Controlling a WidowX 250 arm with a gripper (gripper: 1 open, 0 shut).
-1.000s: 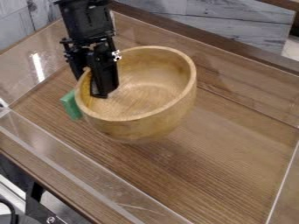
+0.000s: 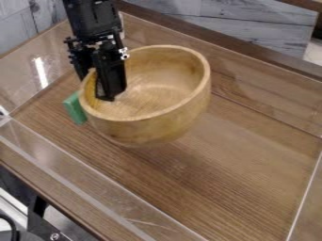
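My black gripper (image 2: 104,71) comes down from the top left and is shut on the left rim of a large light-wooden bowl (image 2: 161,104). The bowl fills the middle of the view, held tilted with its inside partly showing; whether it touches the table cannot be told. A small green object (image 2: 74,108) shows behind its left side, partly hidden.
The wooden table (image 2: 214,188) is clear to the right and in front. A grey marbled surface (image 2: 251,24) runs behind its back edge. A dark object (image 2: 10,226) sits beyond the left edge at the lower left.
The gripper and bowl have shifted slightly from where they were about a second ago.
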